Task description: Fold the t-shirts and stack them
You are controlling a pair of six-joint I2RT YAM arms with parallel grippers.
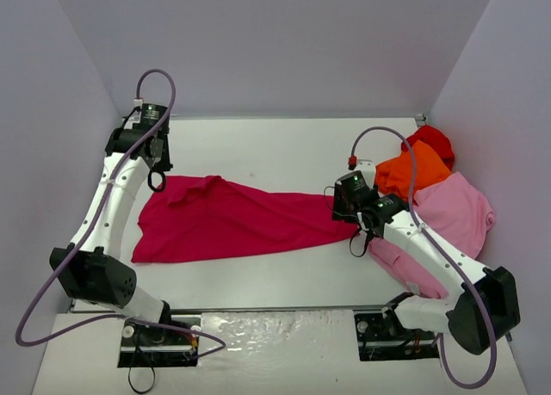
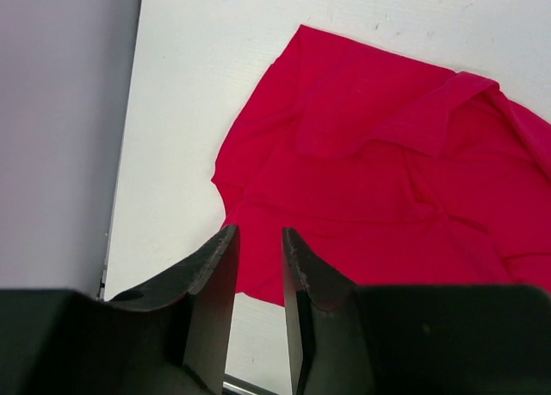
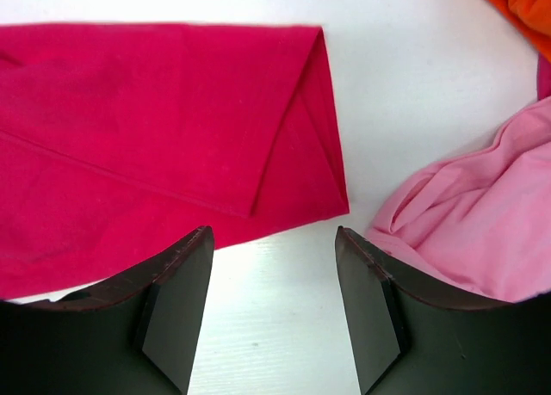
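Note:
A red t-shirt (image 1: 232, 223) lies spread across the table, its length running left to right. In the right wrist view, the shirt's right end (image 3: 215, 111) has a layer folded over, with a strip of the lower layer showing at its corner. Above this end, my right gripper is open with nothing between its fingers. My left gripper hangs over the shirt's left end (image 2: 344, 180), its fingers apart by a narrow gap and empty. Wrinkles and a small turned-over flap mark that left end.
At the right wall lie crumpled pink cloth (image 1: 456, 210), orange cloth (image 1: 400, 173) and darker red cloth (image 1: 430, 141). The pink one comes close to the shirt's right end. White table (image 1: 275, 150) behind and in front of the shirt is bare.

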